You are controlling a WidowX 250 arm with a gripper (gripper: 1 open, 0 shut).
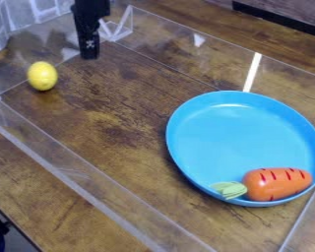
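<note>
A yellow lemon-like object (43, 77) lies on the wooden table at the left. My dark gripper (90, 47) is at the top left, a little above and right of the yellow object and apart from it, with nothing seen between its fingers; it looks open, though small. A blue plate (232, 133) sits at the right, with an orange toy carrot (278, 183) with a pale green top lying at its lower edge.
Clear plastic borders run along the table (121, 148) on several sides. The middle of the table between the yellow object and the plate is bare wood. A darker wooden edge is at the top right.
</note>
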